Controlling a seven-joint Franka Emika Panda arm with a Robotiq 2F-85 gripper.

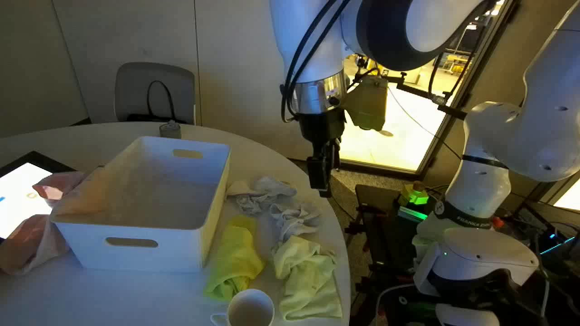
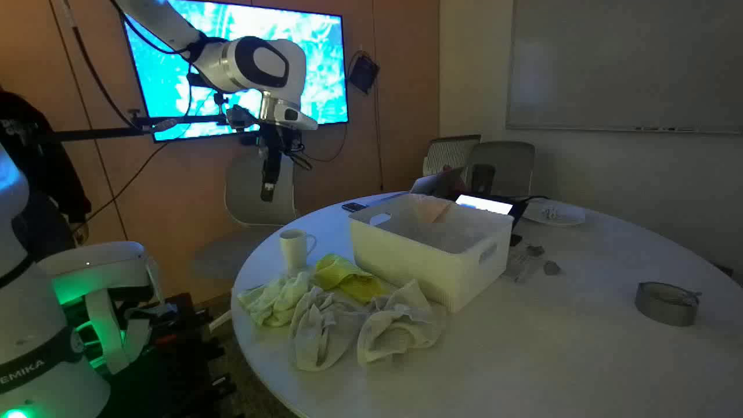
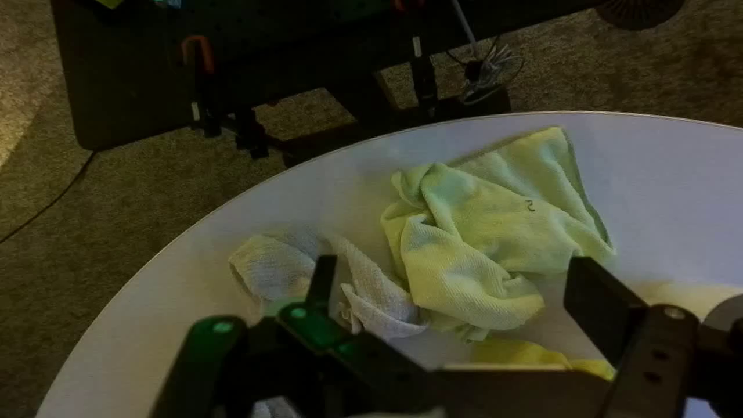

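High over the table's edge, my gripper is open, its black fingers wide apart with only air between them. Below it in the wrist view lie a crumpled pale green cloth and a greyish white cloth. Exterior view 1 shows the pale green cloth near the table edge, a bright yellow-green cloth against the bin's side, and two greyish cloths behind them. The white bin stands left of the cloths; a pinkish cloth drapes over its far left side.
A white mug stands close to the yellow-green and pale green cloths. A lit screen lies left of the bin. In exterior view 2, a roll of tape sits on the otherwise clear right part of the table.
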